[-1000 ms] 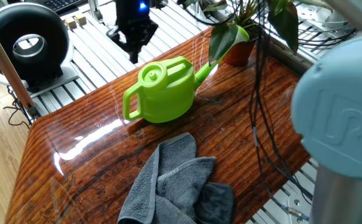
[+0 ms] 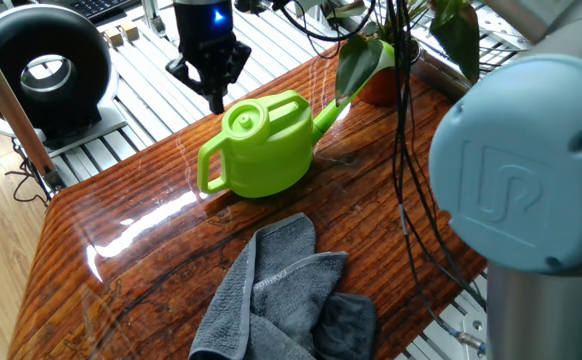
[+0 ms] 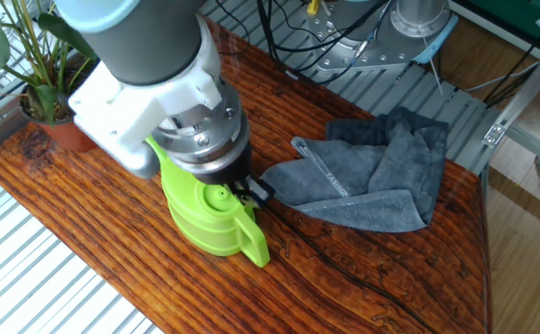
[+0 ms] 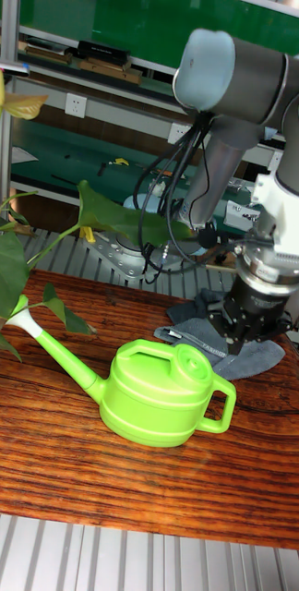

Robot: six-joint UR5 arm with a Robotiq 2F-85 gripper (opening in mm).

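Observation:
A bright green watering can stands upright on the glossy brown wooden table. In the third exterior view its handle points right and its long spout reaches left towards a plant. My black gripper hangs pointing down, its fingertips drawn together with nothing seen between them. From the first view it appears above and behind the can's lid and handle. The second view shows the gripper over the lid side, partly hidden by the wrist. No contact with the can is visible.
A crumpled grey towel lies on the table near the can. By the spout stands a potted plant with broad leaves. Dark cables hang from the arm. Bare wood shows around the can's handle side.
Over the last second my gripper has shifted slightly and sunk a little in the first view. The arm's blue joint cap has moved left. The can and towel have stayed put.

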